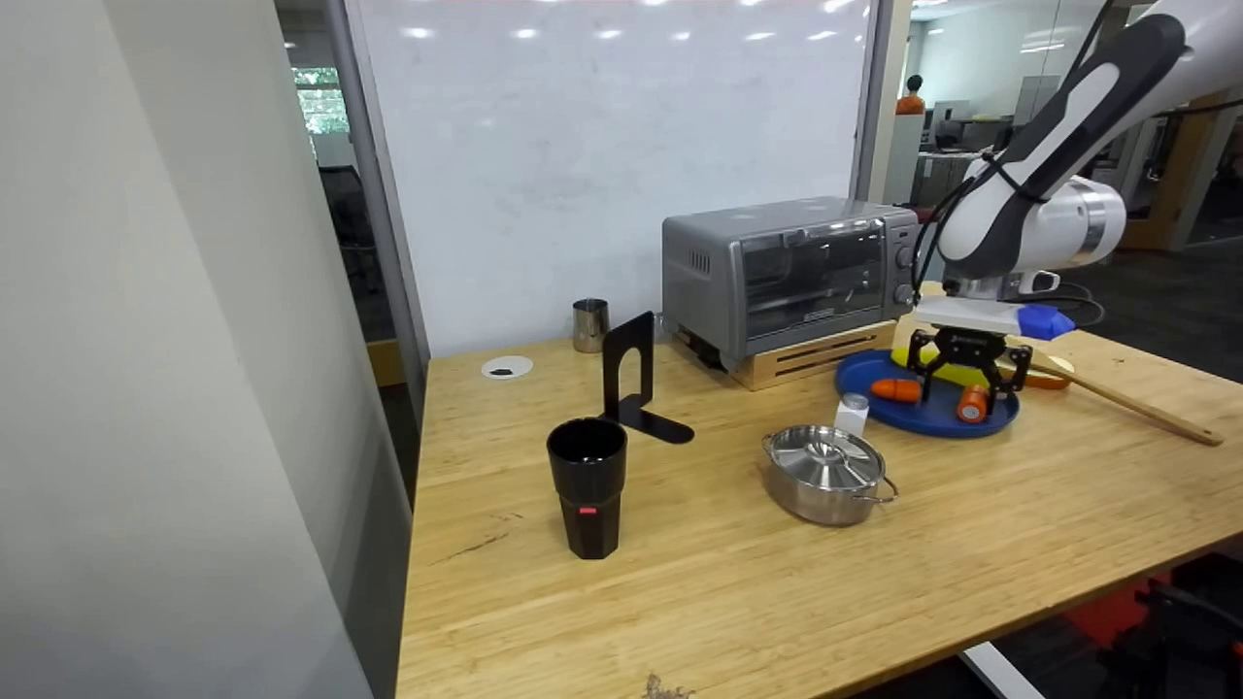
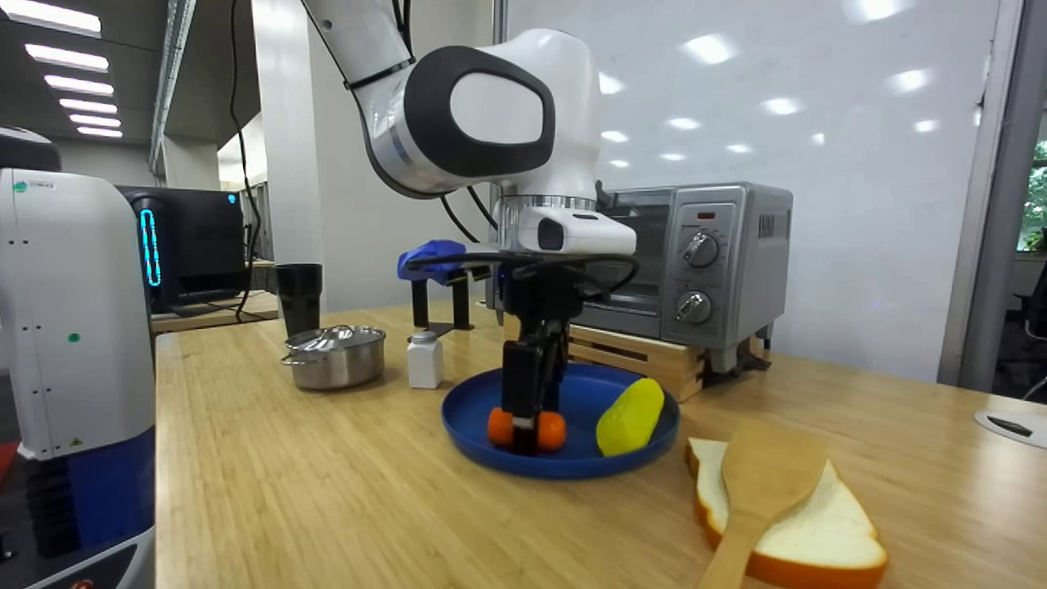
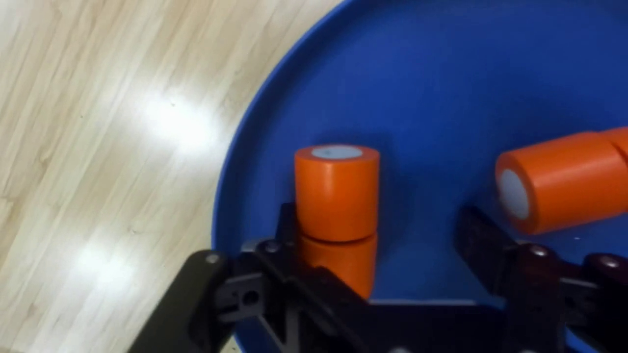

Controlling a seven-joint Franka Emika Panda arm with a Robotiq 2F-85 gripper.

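Note:
My gripper is low over the blue plate, its fingers spread apart. Between them in the wrist view, an orange piece with a pale round end lies close against the left finger, whose linkage hides its lower part. The other finger is near the end of a second orange piece, which lies outside the fingers. Neither piece is gripped. A yellow-green pear-like item is also on the plate.
A white shaker and a lidded steel pot stand beside the plate. Behind it is a toaster oven on a wooden stand. Bread lies under a wooden spatula. The front of the table is mostly clear.

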